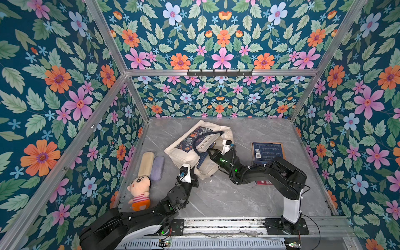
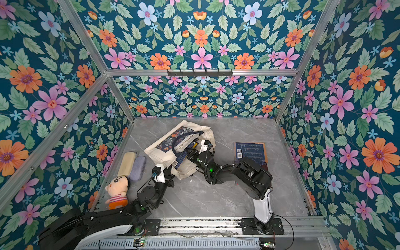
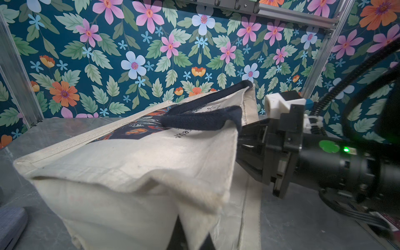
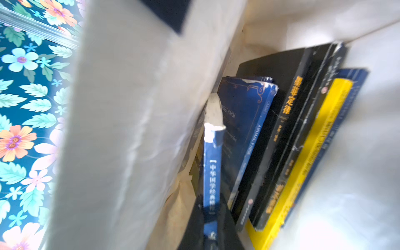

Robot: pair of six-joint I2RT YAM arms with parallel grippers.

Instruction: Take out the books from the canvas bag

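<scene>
The cream canvas bag (image 1: 220,129) lies on the table with its open side toward me, dark handles over its printed face. In the left wrist view, my left gripper is shut on the bag's rim, a fold of canvas between its fingers. Reaching into the mouth, my right gripper is shut on the spine of a thin blue book (image 4: 212,166) with a worn white top. Beside it inside the bag stand a blue Animal Farm book (image 4: 245,125), black books (image 4: 273,79), a yellow book (image 4: 320,137) and another blue one (image 4: 359,77).
A dark blue book (image 1: 268,150) lies on the right of the table, with a red one (image 1: 263,182) mostly under the right arm. At left are a plush doll (image 1: 139,192), a beige pad (image 1: 146,163) and a purple pad (image 1: 157,168). Front-centre table is clear.
</scene>
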